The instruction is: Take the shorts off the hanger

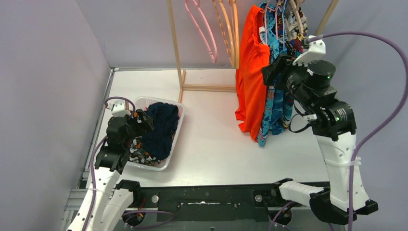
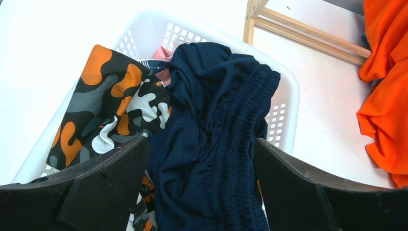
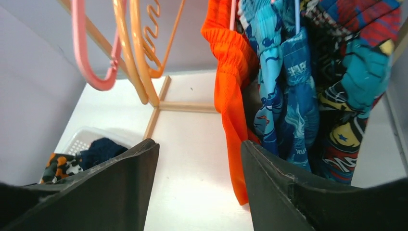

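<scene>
Orange shorts (image 1: 252, 77) hang at the front of the clothes on the rack, and blue patterned shorts (image 1: 271, 118) hang right behind them. My right gripper (image 1: 266, 73) is in front of these garments, its fingers apart. In the right wrist view, the orange shorts (image 3: 230, 91) show in the gap between the fingers, just beside the right finger (image 3: 274, 187), and nothing is gripped. On the left, my left gripper (image 1: 150, 120) is above the white basket (image 1: 169, 154). Its fingers are wide apart over navy shorts (image 2: 207, 125) and camouflage cloth (image 2: 106, 106), with nothing gripped.
Empty pink (image 1: 206, 31) and tan hangers (image 1: 235, 43) hang left of the orange shorts. A wooden rack post (image 1: 174, 38) and foot bar (image 1: 209, 88) stand behind the basket. The white table (image 1: 216, 149) is clear in the middle.
</scene>
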